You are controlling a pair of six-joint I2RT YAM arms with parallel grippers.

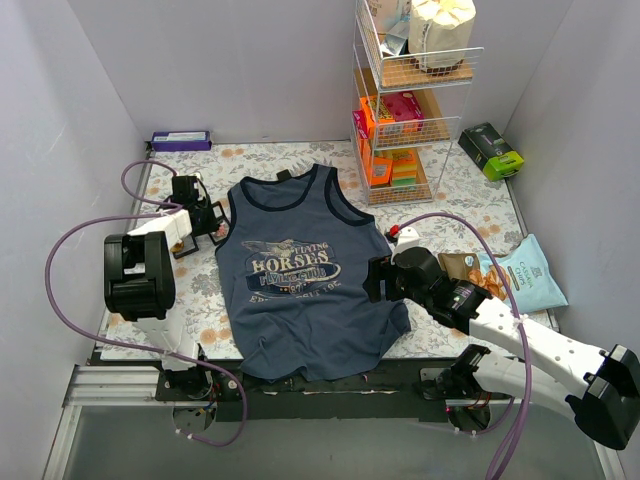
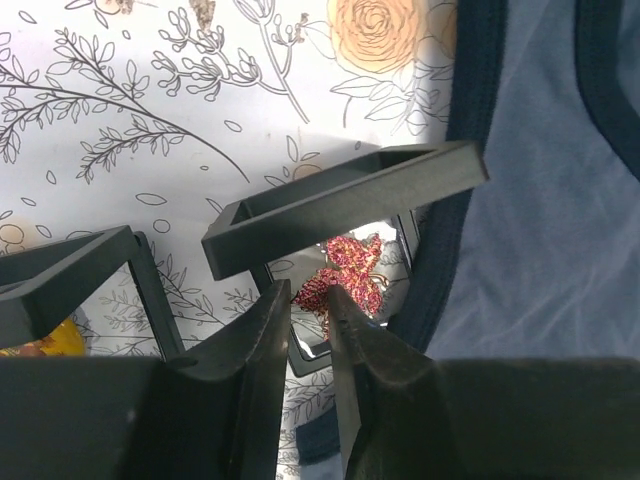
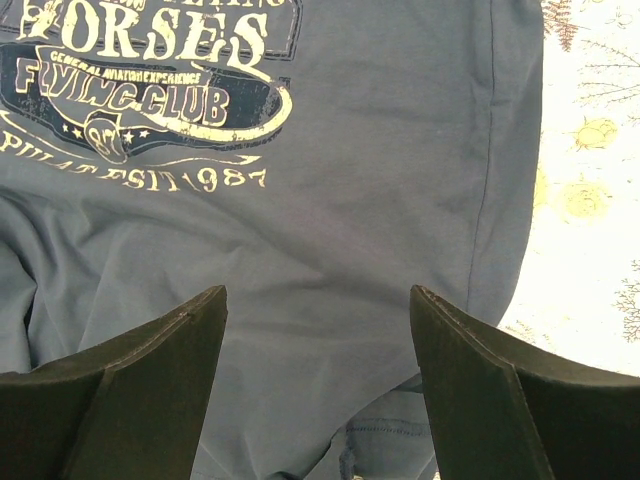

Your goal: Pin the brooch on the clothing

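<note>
The red glittery brooch [image 2: 350, 275] sits in a dark-framed clear display case [image 2: 407, 240] on the left of the table. My left gripper is over it, its fingers parted by a narrow gap with part of the brooch visible in or behind it; whether they touch it cannot be told. Beside the case lies the garment, a blue-grey tank top [image 1: 300, 320] with dark trim, spread flat with its printed front up. Above its lower right part my right gripper stands wide open with nothing between its fingers.
Another dark frame [image 2: 60, 280] with something yellow stands close left of the brooch's case. A wire shelf [image 1: 420, 130] with boxes rises at the back. Snack bags [image 1: 530, 272] and a black-green box [image 1: 490, 152] occupy the right side.
</note>
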